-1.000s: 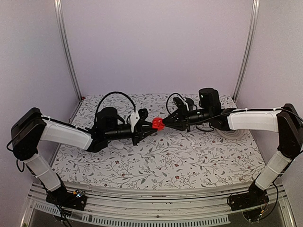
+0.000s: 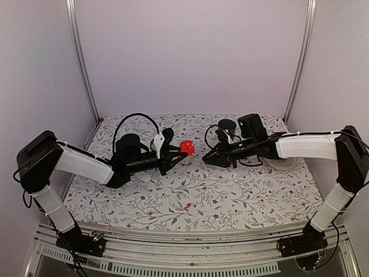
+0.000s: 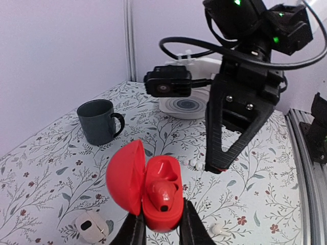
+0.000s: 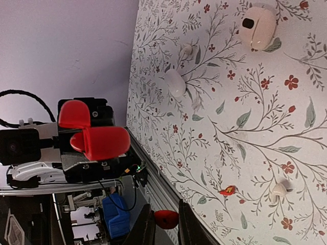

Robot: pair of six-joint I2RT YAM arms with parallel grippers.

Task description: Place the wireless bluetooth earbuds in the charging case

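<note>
My left gripper (image 2: 177,151) is shut on the red charging case (image 2: 187,146), held up above the table with its lid (image 3: 125,176) raised and a red earbud (image 3: 163,193) seated inside. My right gripper (image 2: 209,159) is apart from the case, to its right, shut on a small red piece (image 4: 166,219), likely an earbud, seen between the fingertips in the right wrist view. A small red object (image 2: 188,206) lies on the table near the front; what it is I cannot tell clearly.
A dark mug (image 3: 96,122) stands at the back, with stacked white plates (image 3: 184,107) at the back right. A white mouse-like object (image 4: 258,28) and several small white items lie on the flowered table. The front middle is mostly clear.
The grippers have separated: the left with the case moved slightly left and back, the right moved right and down. A small red object now shows farther forward on the table.
</note>
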